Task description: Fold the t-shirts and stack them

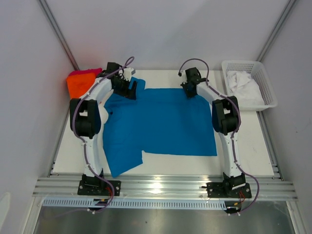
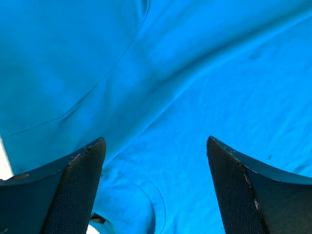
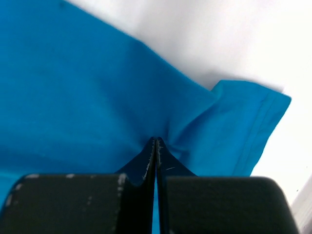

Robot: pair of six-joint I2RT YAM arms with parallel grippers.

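Observation:
A blue T-shirt [image 1: 161,126] lies spread across the table, its upper left part rumpled. Over that part my left gripper [image 1: 130,90] hangs open; the left wrist view shows only blue cloth [image 2: 156,73] between and beyond its fingers. At the shirt's upper right my right gripper [image 1: 187,87] is shut on the fabric's surface; in the right wrist view its tips meet at a crease beside a short flap [image 3: 248,122]. Whether cloth is pinched between them I cannot tell.
Folded orange and red cloths [image 1: 80,85] lie at the back left. A white basket [image 1: 265,100] holding white cloth stands at the back right. Bare table [image 1: 243,141] shows along the right side and front.

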